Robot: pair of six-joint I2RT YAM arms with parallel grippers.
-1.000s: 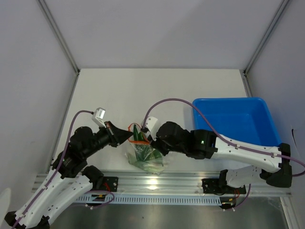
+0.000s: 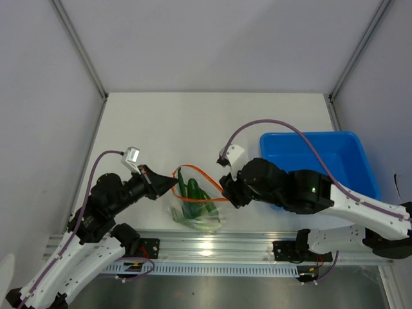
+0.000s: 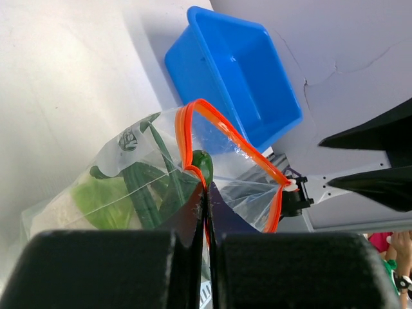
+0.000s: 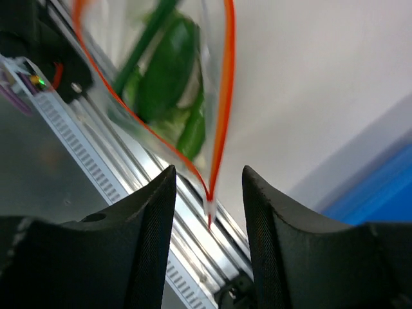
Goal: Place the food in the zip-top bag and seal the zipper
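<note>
The zip top bag (image 2: 196, 215) lies at the table's front with green vegetables (image 4: 166, 71) inside, its orange zipper (image 4: 224, 96) spread open in a loop. My left gripper is shut at the bag's left rim; the orange strip runs between its fingertips in the left wrist view. My right gripper stands open at the loop's right end. In the right wrist view that end appears between its fingers, apparently not gripped.
A blue bin (image 2: 315, 154) sits at the right of the table, behind the right arm. The white table (image 2: 148, 116) is clear at the back. Its metal front rail (image 2: 206, 238) runs just below the bag.
My right gripper has moved right and up, away from over the bag, and the bag's zipper loop now shows wide. My left gripper has stayed almost still at the rim.
</note>
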